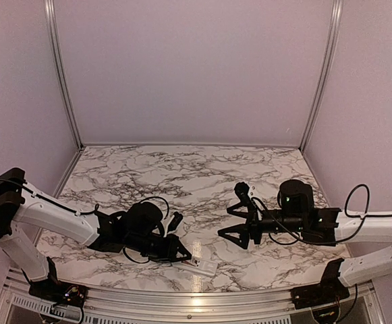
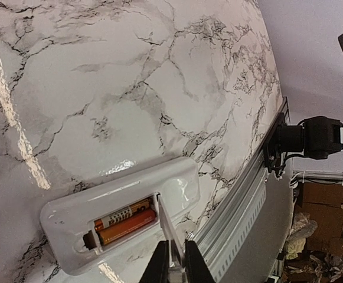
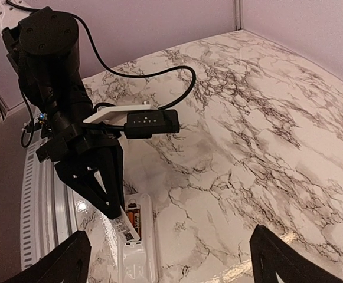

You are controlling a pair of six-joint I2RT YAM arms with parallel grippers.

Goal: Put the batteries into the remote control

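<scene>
The white remote control (image 2: pixel 71 236) lies near the table's front edge. Its compartment shows two orange batteries (image 2: pixel 127 227) side by side in the left wrist view. My left gripper (image 1: pixel 185 256) is shut on a thin light strip (image 3: pixel 124 225), apparently the battery cover, whose end rests at the compartment's edge; the right wrist view shows it slanting down over the remote. My right gripper (image 1: pixel 231 223) hangs to the right of the remote, fingers apart, nothing between them.
The marble table (image 1: pixel 182 175) is clear behind and between the arms. Metal rails (image 1: pixel 236 298) run along the front edge, close beside the remote. Walls enclose the back and sides.
</scene>
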